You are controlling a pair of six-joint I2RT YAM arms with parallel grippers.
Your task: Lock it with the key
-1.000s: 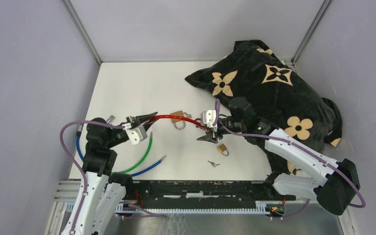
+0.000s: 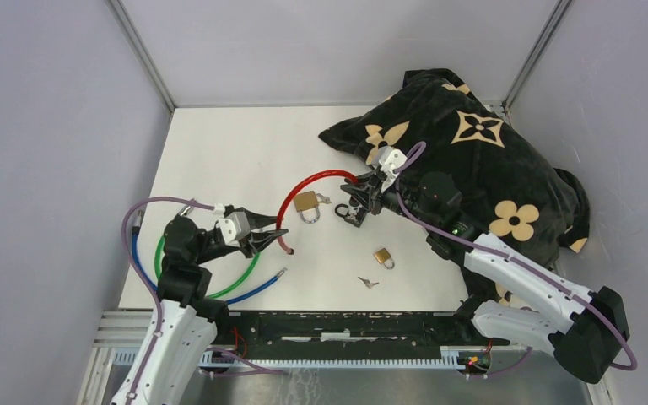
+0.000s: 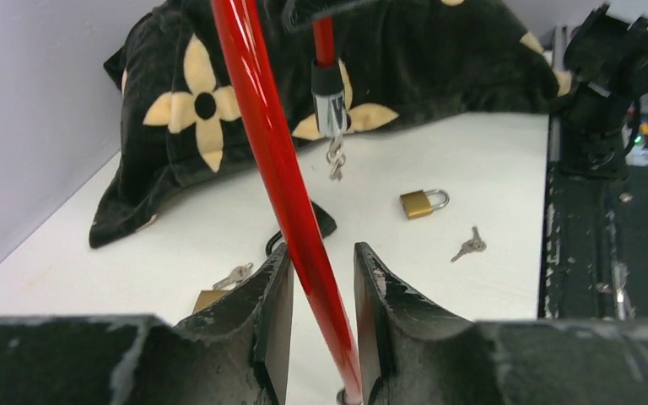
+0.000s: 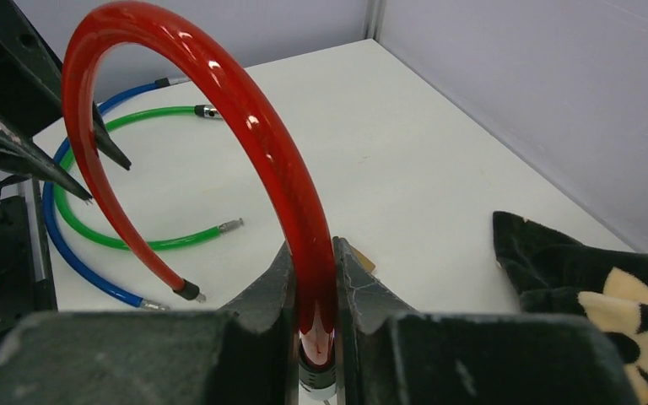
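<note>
A red cable lock arches between both arms. My right gripper is shut on it near one end, just above the black collar. In the left wrist view, that end's metal lock hangs down with small keys attached. My left gripper stands part open around the cable's other side, with a visible gap beside its right-hand finger. The cable's free end points downward below the left fingers. A loose key pair lies on the table near the front.
Two brass padlocks lie flat: a larger padlock and a small padlock. Green cable and blue cable curl at the left. Dark patterned cloth covers the right side. The back left table is bare.
The cable has gone from nearly straight to a tall arch. My left gripper has moved right and forward and opened around it. The right gripper has moved back.
</note>
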